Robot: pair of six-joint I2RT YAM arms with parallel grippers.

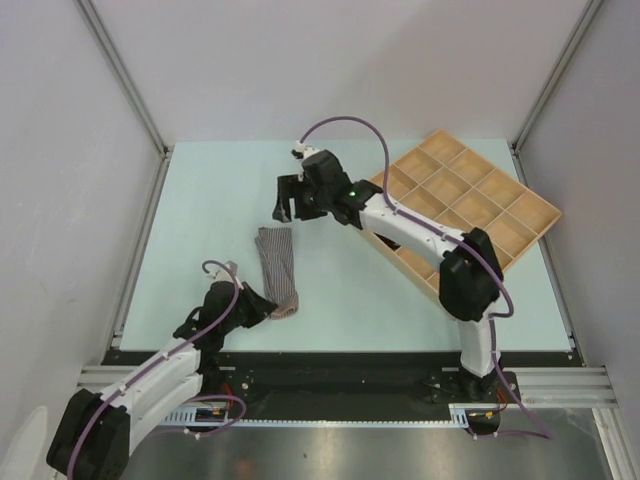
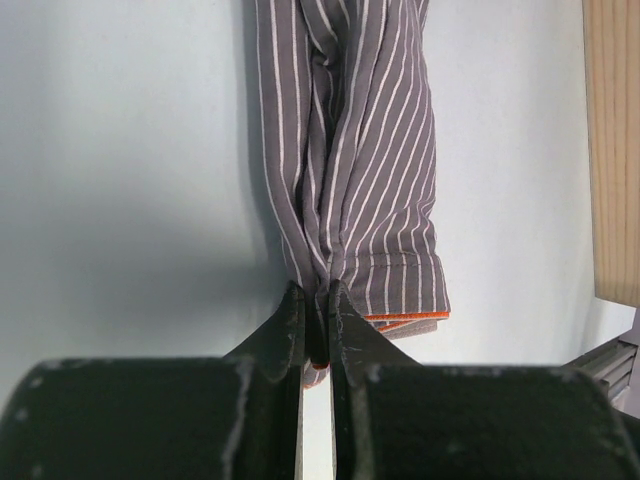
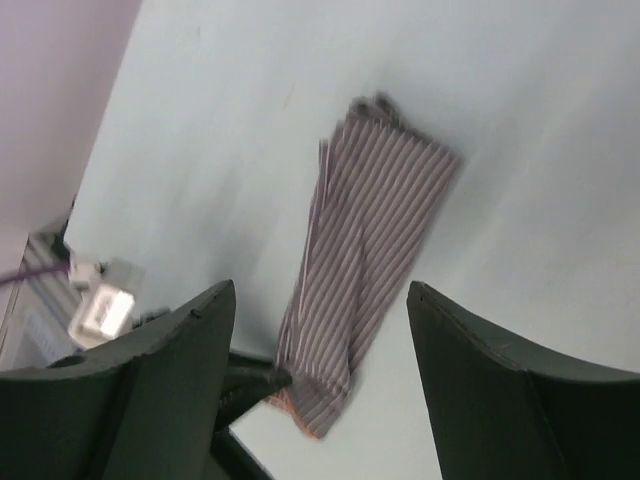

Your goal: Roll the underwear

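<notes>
The grey striped underwear (image 1: 278,262) lies as a long folded strip on the white table, its orange edge (image 2: 405,317) showing at the near end in the left wrist view. My left gripper is shut on a bunched fold at that near end. Beyond the strip's far end my right gripper (image 1: 287,205) stands open, nothing between its fingers. From the right wrist the view is blurred, with the underwear (image 3: 365,235) ahead of and below the spread fingers (image 3: 180,350).
A wooden tray (image 1: 470,205) divided into compartments stands at the right, partly covered by my right arm (image 1: 425,232). Bare table surrounds the underwear on the left and between it and the tray.
</notes>
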